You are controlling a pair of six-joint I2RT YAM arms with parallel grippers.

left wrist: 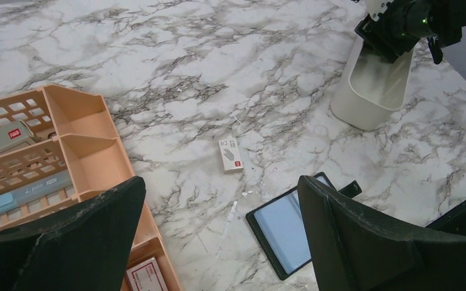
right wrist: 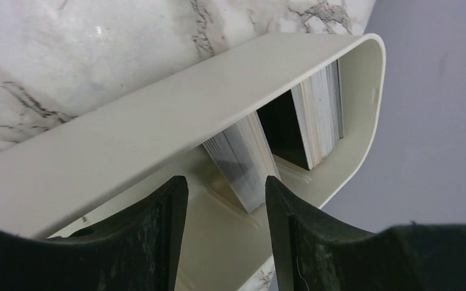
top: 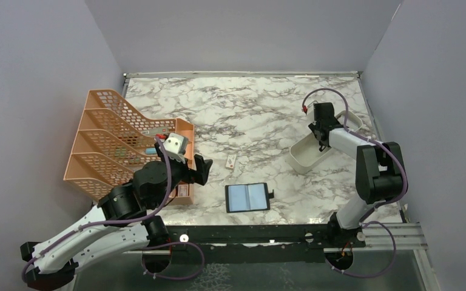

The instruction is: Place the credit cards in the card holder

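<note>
The open card holder (top: 248, 197), dark-edged with pale inner pages and a tab on its right, lies flat near the table's front edge. In the left wrist view, the card holder (left wrist: 283, 233) is partly covered by a finger. Over the orange organizer's right side stands my left gripper, open and empty. My right gripper reaches into the cream bin (right wrist: 127, 136), open. Beyond its fingertips a stack of thin, card-like pieces (right wrist: 241, 160) leans in the bin. I cannot tell whether these are credit cards.
The orange organizer (top: 100, 154) at the left holds boxes and a blue item (left wrist: 24, 195). A small white box (left wrist: 230, 156) lies between organizer and bin. Farther inside the bin is another pale stack (right wrist: 319, 115) beside a black panel. The table's back middle is clear.
</note>
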